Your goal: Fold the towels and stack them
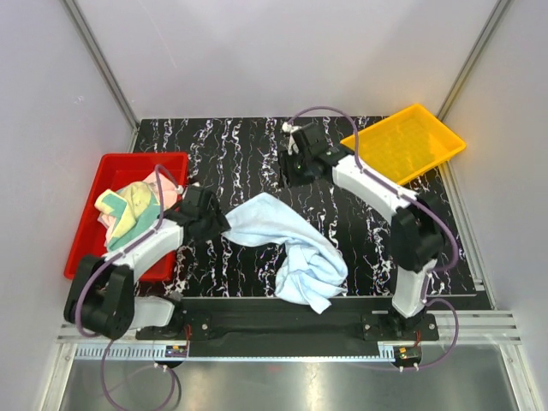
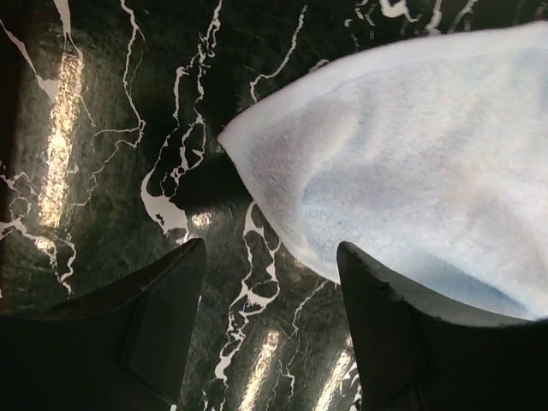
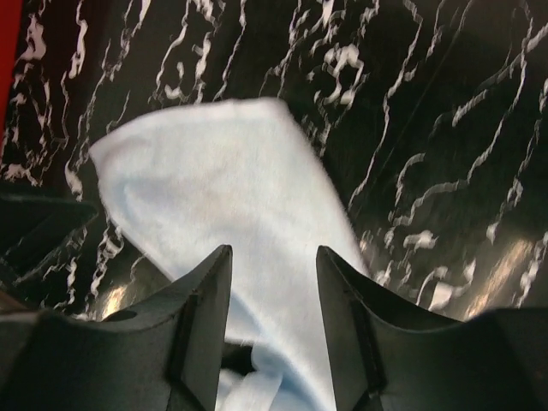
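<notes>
A pale blue towel (image 1: 304, 261) lies on the black marbled table, its upper left part spread toward a corner, its lower part bunched at the front edge. My left gripper (image 1: 217, 224) is open beside that left corner (image 2: 282, 163), nothing between its fingers. My right gripper (image 1: 289, 175) is open and empty above the table, behind the towel; in the right wrist view the towel (image 3: 223, 171) lies beyond its fingertips. Yellow, pink and green towels (image 1: 128, 210) lie in the red bin (image 1: 90, 240) at left.
An empty yellow tray (image 1: 402, 141) stands at the back right. The table's back middle is clear. Walls enclose the back and both sides.
</notes>
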